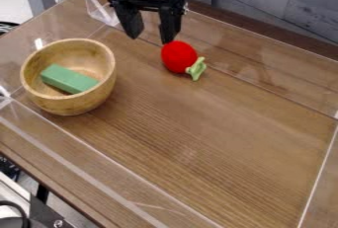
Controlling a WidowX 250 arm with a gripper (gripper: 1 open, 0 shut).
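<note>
The black gripper [145, 27] hangs over the back middle of the wooden table [238, 153], its two fingers apart with nothing seen between them. Just below and right of it lies a red, round object with a green top [179, 56], like a strawberry or radish toy. At the left stands a light wooden bowl [89, 104] with a green block [69, 84] inside it.
The right half and front of the table are clear. A dark wall or edge runs along the back right, and cables show beyond the table's left edge.
</note>
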